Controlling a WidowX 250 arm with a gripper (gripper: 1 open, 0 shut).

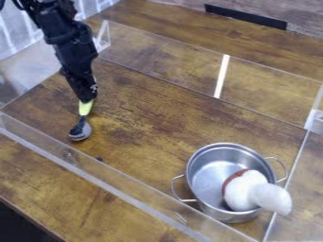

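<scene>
My black gripper (86,98) reaches down from the upper left to the end of a yellow-green handle (85,108) of a dark spoon-like utensil (79,129), which lies on the wooden surface at the left. Whether the fingers are open or shut on the handle is too small to tell. A steel pot (206,180) with two handles stands at the lower right, holding a white, reddish-ringed object (246,192).
Clear plastic walls (151,190) border the work area. The middle of the wooden surface is bare. A white strip (222,77) is at the back.
</scene>
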